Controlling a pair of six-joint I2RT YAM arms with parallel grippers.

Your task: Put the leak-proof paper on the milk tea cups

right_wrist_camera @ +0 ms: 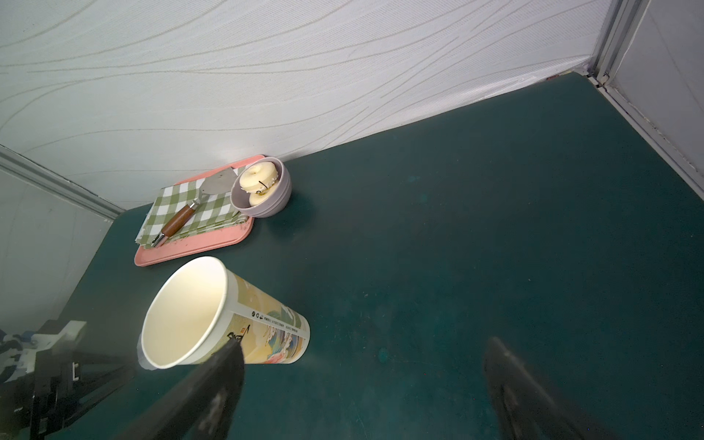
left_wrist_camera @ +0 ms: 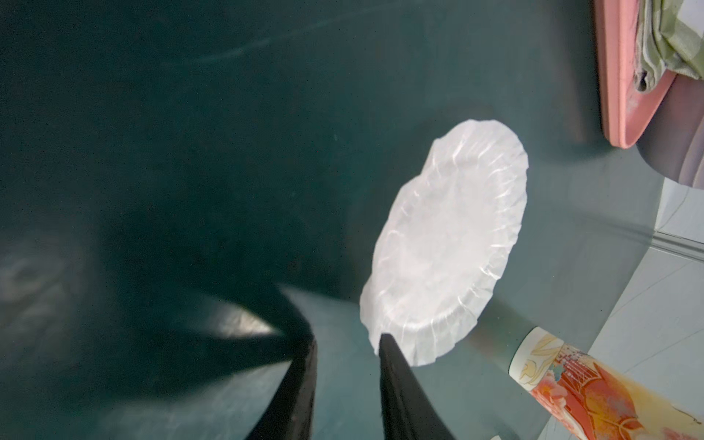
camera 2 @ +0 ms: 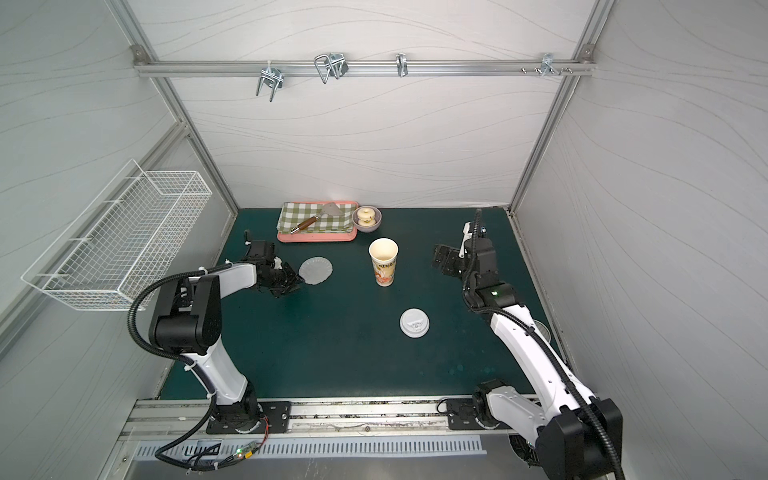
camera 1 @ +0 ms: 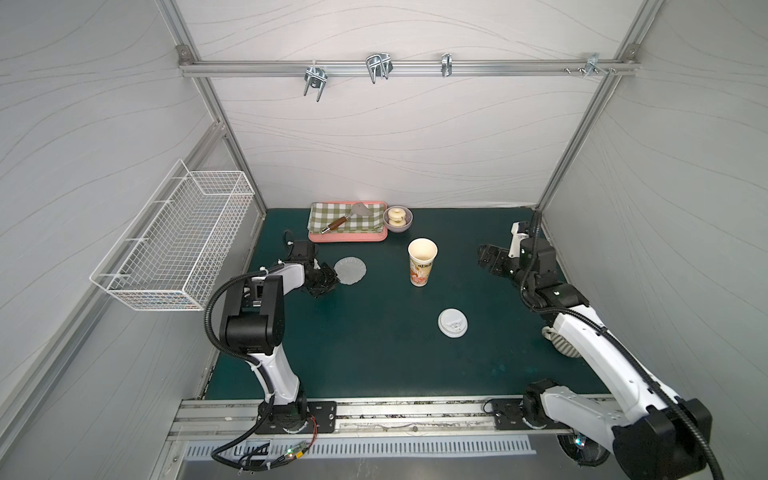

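The round white leak proof paper (left_wrist_camera: 443,242), with a crimped edge, lies flat on the dark table. My left gripper is low at the paper's left side, its fingertips a little apart with nothing seen between them. A printed paper milk tea cup (camera 1: 421,264) stands upright and uncovered near the middle, right of the paper. My right gripper is open and empty, right of the cup.
A pink tray (camera 1: 352,237) with checked cloth and spatula sits at the back beside a bowl (right_wrist_camera: 278,198) of pastries. A white lid (camera 2: 414,322) lies at front centre. A wire basket (camera 1: 172,240) hangs on the left. The back right is clear.
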